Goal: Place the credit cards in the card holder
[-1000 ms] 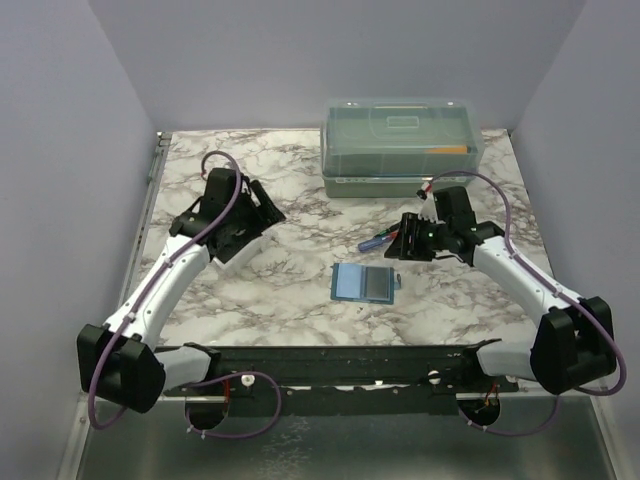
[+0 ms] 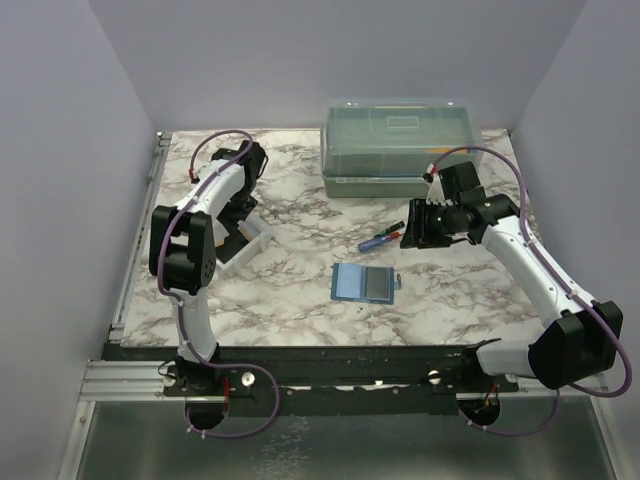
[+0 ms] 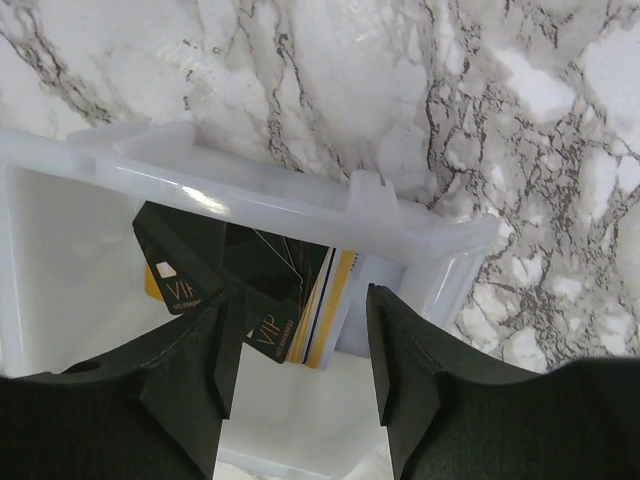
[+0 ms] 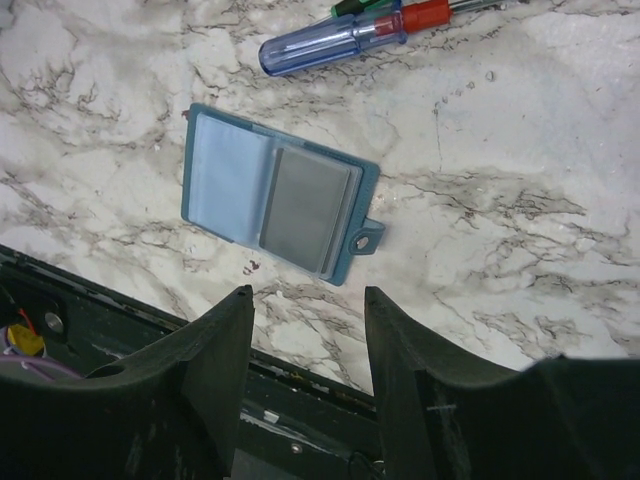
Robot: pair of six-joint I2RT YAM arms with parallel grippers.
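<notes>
A white translucent bin point(image 2: 250, 247) at the left holds dark VIP cards point(image 3: 180, 255) with yellow and white striped cards point(image 3: 330, 300) beside them. My left gripper hangs over the bin, fingers parted with nothing between them. The blue card holder point(image 4: 225, 170) lies flat near the table's front middle, with a grey panel on its right half. My right gripper is above the table at the right of the holder in the top view, fingers apart and empty.
Two screwdrivers point(image 4: 330, 40) lie behind the holder. A large green translucent box point(image 2: 395, 140) stands at the back right. The marble between bin and holder is clear.
My left arm has swung left to sit over the bin. My right arm has shifted slightly right and back.
</notes>
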